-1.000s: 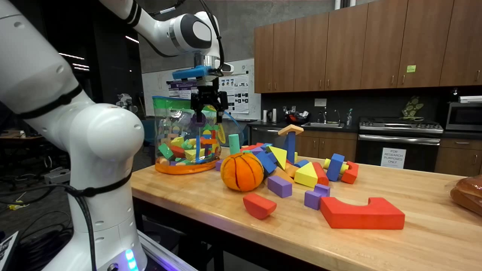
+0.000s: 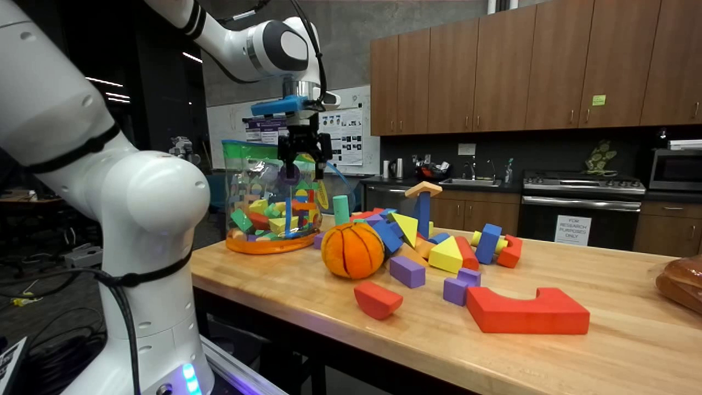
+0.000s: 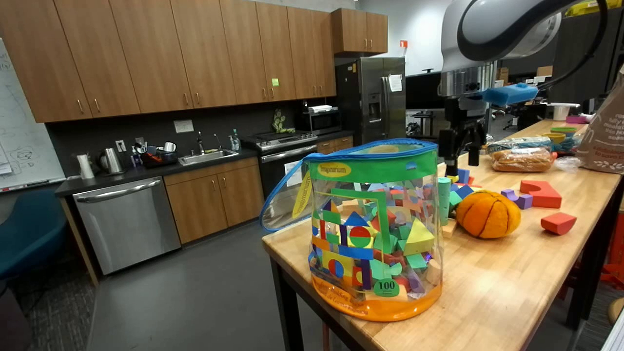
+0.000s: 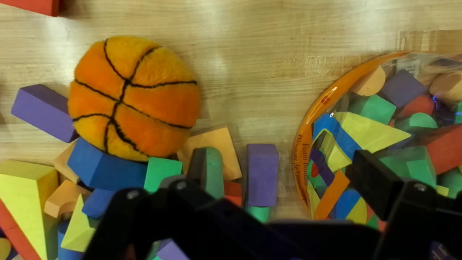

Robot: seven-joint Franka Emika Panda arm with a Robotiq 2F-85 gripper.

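Observation:
My gripper [image 2: 304,172] hangs open above the table, fingers pointing down and nothing between them. In the wrist view its two fingers [image 4: 374,184] are spread wide, one over the loose blocks and the other over the clear block bag. That bag [image 3: 374,310], with a green top band and an orange base, stands upright with many foam blocks inside. An orange plush basketball [image 4: 134,97] rests on the table against a blue block [image 4: 104,167]. A green cylinder [image 2: 340,209] stands upright near the bag. Beside it in the wrist view lies a purple block [image 4: 262,173].
Loose blocks are heaped behind the ball, among them a tall blue block [image 2: 422,214] topped by a tan piece. A red half-round block [image 2: 378,299] and a red arch [image 2: 526,312] lie toward the front. Bagged bread [image 3: 522,159] is at the far end. Bare tabletop lies in front.

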